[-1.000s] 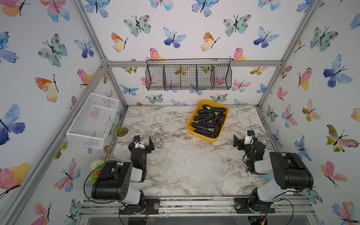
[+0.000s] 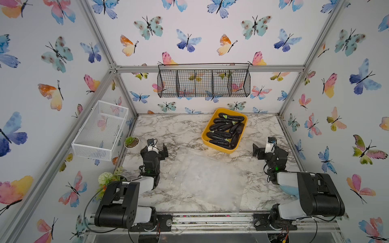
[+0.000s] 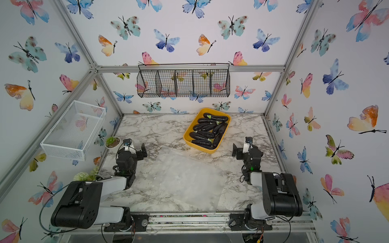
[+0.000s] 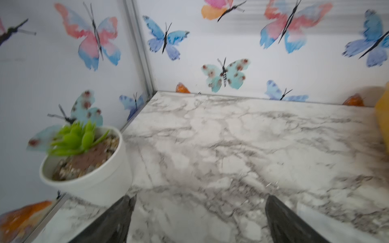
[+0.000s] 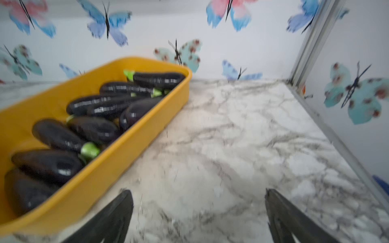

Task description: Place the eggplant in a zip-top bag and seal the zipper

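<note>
Several dark eggplants (image 2: 222, 134) lie in a yellow tray (image 2: 205, 139) at the back, right of the table's middle; the right wrist view shows its long side (image 5: 133, 139) close by. Several translucent bags lie flat, overlapping and empty-looking on the marble table in front of the tray. To the bags' left, my left gripper stands open above bare table. My right gripper, right of the tray, is open as well, with only tabletop between its fingers.
A potted succulent (image 4: 87, 166) stands close to my left gripper, on its left. On the left side is a white mesh basket (image 2: 101, 129); a black wire rack (image 2: 203, 83) hangs on the back wall. Table space behind the left gripper is clear.
The left gripper moved slightly back and to the right; the right one moved a little. Bags and tray stayed put.
</note>
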